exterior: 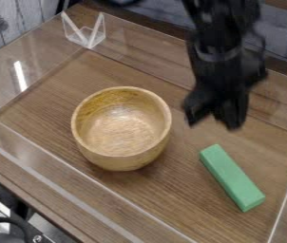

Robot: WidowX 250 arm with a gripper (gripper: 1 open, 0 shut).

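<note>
A green rectangular block (231, 177) lies on the wooden table at the lower right. A tan bowl (121, 127) sits left of centre. The dark gripper (212, 121) hangs above and behind the green block, apart from it, to the right of the bowl. Its fingertips are blurred, and nothing clearly shows held between them; it looks shut.
A clear plastic object (86, 28) stands at the back left. The table (57, 66) is clear at the left and front; dark cables or parts lie at the lower left corner.
</note>
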